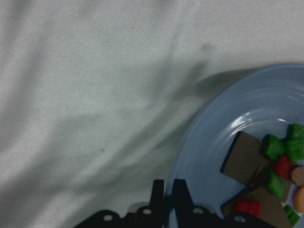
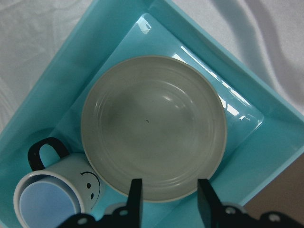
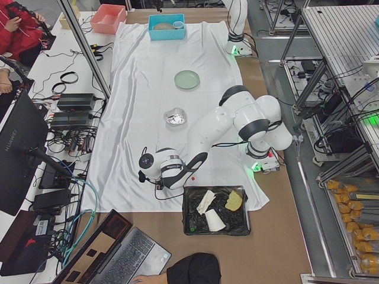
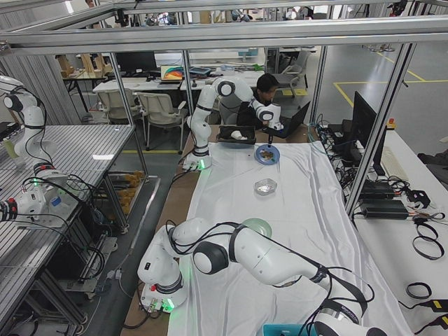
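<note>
A blue plate (image 4: pixel 267 155) holding dark squares and green and red pieces is under my left gripper; its fingertips are close together at the plate's rim, and whether they grip it is unclear. My right gripper is open above a turquoise bin (image 3: pixel 167 34) holding a beige plate (image 2: pixel 153 124) and a smiley mug (image 2: pixel 86 190) with a light blue cup inside.
A green plate (image 3: pixel 187 79) and a foil dish (image 3: pixel 175 117) lie mid-table on the white cloth. A black-lined tray (image 3: pixel 195 224) with a crumpled napkin, a white cup and a yellow piece stands beside the left arm. Much cloth is clear.
</note>
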